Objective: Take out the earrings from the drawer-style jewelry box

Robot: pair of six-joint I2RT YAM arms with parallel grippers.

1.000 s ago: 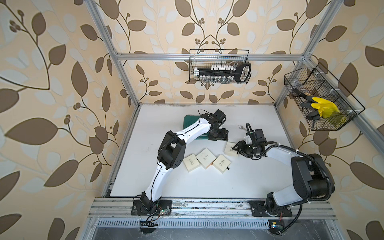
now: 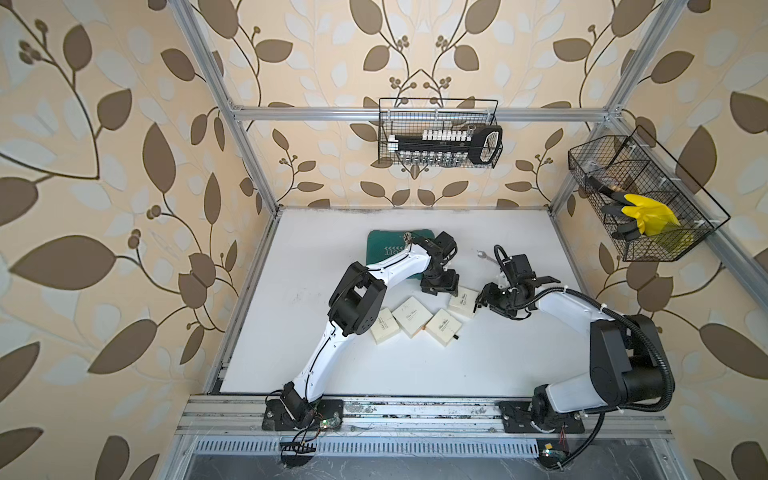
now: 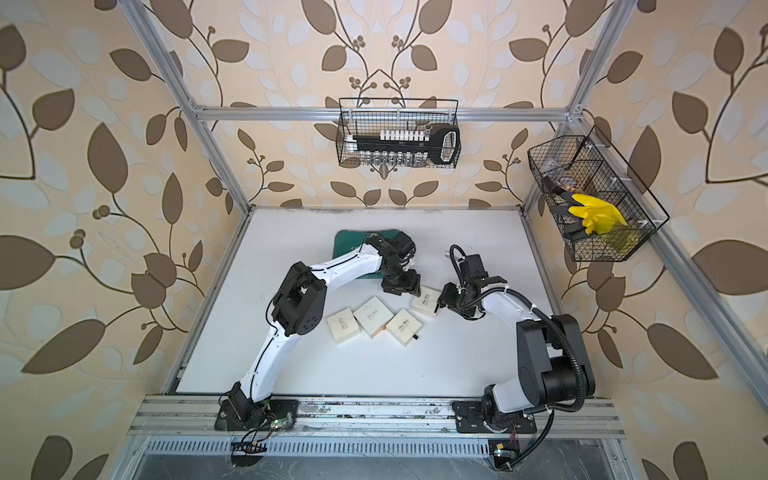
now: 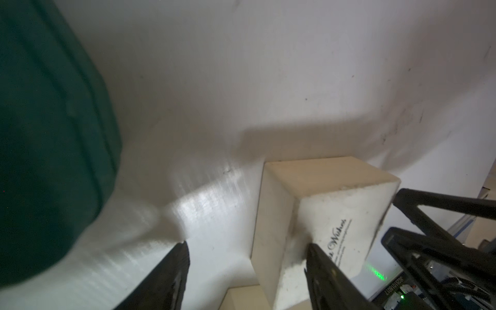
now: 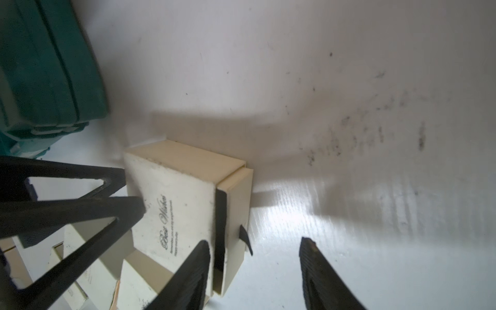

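A cream drawer-style box (image 2: 464, 301) printed "Best Wishes" lies at the right end of a cluster of similar boxes. In the right wrist view its drawer front (image 5: 236, 206) sits slightly out from the sleeve, with a dark pull tab (image 5: 245, 237). My left gripper is open over the box's left end, one finger over its near side. My right gripper stands open by the drawer end, the tab above and between its fingertips. No earrings show.
Several other cream boxes (image 2: 412, 316) lie in front. A green case (image 5: 62, 67) sits behind, with a wrench (image 2: 482, 254) to its right. Wire baskets (image 2: 440, 112) hang on the back and right frame. The table's left side is clear.
My left gripper has moved forward and down toward the box at the right of the cluster. My right gripper has shifted slightly, ending a little right of where it was a second ago.
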